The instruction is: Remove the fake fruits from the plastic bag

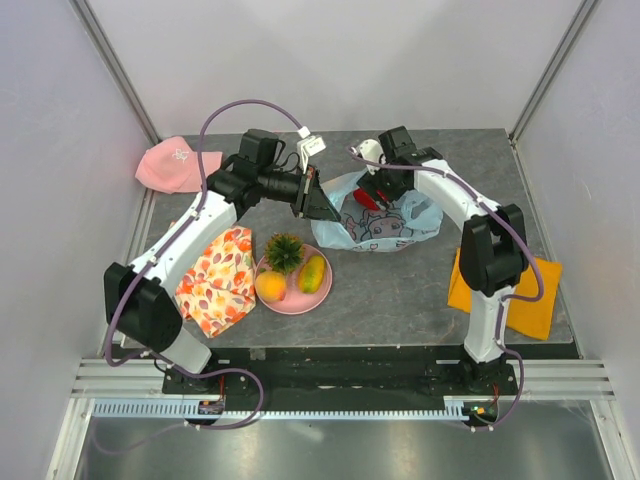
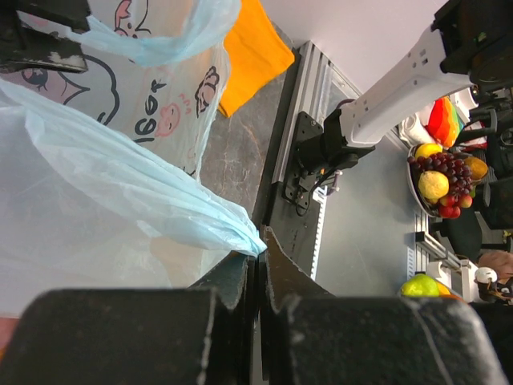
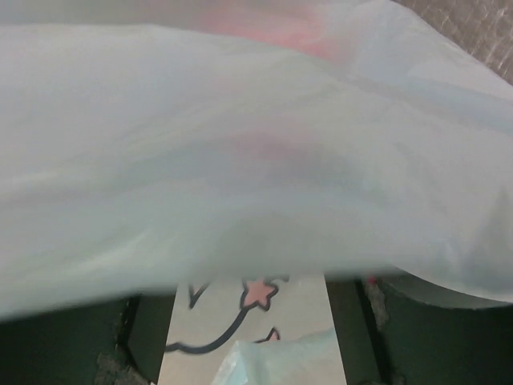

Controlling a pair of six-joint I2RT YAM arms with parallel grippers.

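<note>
The pale blue plastic bag (image 1: 350, 228) lies spread at the back of the table with its mouth turned up. My left gripper is shut on a pinched fold of its edge, drawn tight in the left wrist view. Inside the bag, red fruit (image 1: 364, 201) shows partly, the rest covered by my right gripper (image 1: 377, 193). That gripper stands open over it. In the right wrist view its fingers (image 3: 148, 337) are apart, with printed bag film showing between them; a blurred sheet of plastic hides most else, apart from a faint red patch.
A pink plate (image 1: 290, 304) at front left holds a pineapple (image 1: 285, 252), an orange fruit (image 1: 270, 286) and a yellow-green fruit (image 1: 312, 274). Cloths lie at the sides: patterned (image 1: 218, 280), pink (image 1: 176, 166) and orange (image 1: 530, 300). Front-centre table is clear.
</note>
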